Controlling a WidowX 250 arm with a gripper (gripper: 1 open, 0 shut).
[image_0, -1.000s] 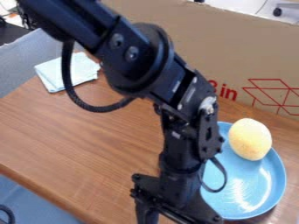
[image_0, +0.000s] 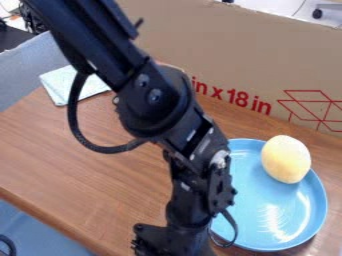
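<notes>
A black robot arm reaches down from the top left to the lower middle of the camera view. Its gripper (image_0: 171, 244) is at the bottom edge, left of a light blue plate (image_0: 278, 218); its fingers are mostly out of frame, so its state cannot be made out. A pale yellow oval object (image_0: 286, 159), like an egg or fruit, rests on the plate's upper part, right of the arm.
The wooden table (image_0: 80, 160) is mostly clear on the left. A folded pale cloth (image_0: 70, 85) lies at its back left. A cardboard box (image_0: 241, 60) spans the back. A blue-grey surface lies beyond the table's lower left edge.
The arm has shifted slightly left, and the gripper sits lower in the frame, with less of it visible. The plate and the yellow object have not visibly moved.
</notes>
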